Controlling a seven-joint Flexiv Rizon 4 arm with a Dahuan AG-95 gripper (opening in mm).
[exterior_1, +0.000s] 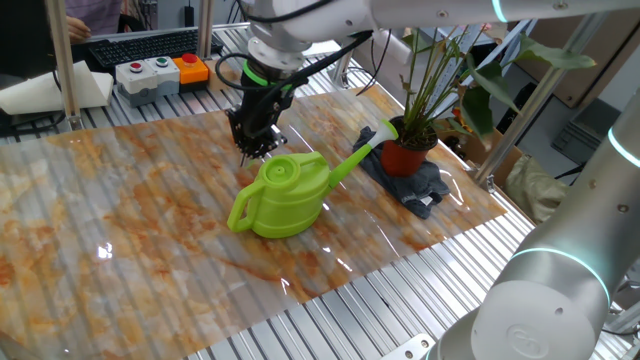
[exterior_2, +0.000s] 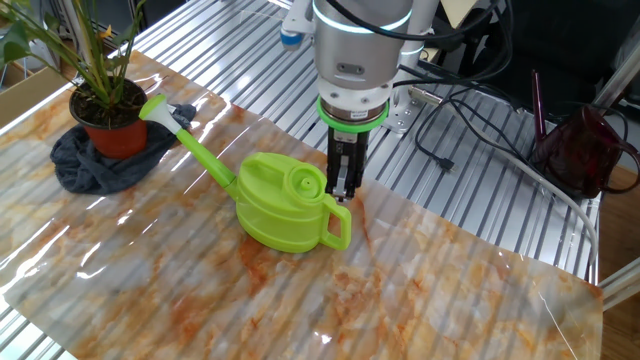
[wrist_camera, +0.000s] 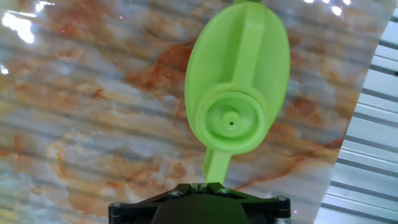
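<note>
A light green watering can (exterior_1: 290, 200) stands upright on the marbled sheet, its spout pointing towards the potted plant (exterior_1: 404, 155). My gripper (exterior_2: 343, 197) points down on the far side of the can's handle (exterior_2: 338, 225) in exterior view 2, apart from the can's body. In the wrist view the can's lid (wrist_camera: 231, 122) lies ahead, and the handle (wrist_camera: 216, 167) runs down to the tips of my gripper. The fingers look drawn together, with nothing seen between them. Whether they touch the handle cannot be told.
The plant's pot sits on a dark cloth (exterior_2: 90, 165) beside the spout's white head. A dark red watering can (exterior_2: 580, 150) stands off to the right, near loose cables (exterior_2: 440, 155). A button box (exterior_1: 148, 80) is at the back. Much of the marbled sheet (exterior_1: 110, 240) is clear.
</note>
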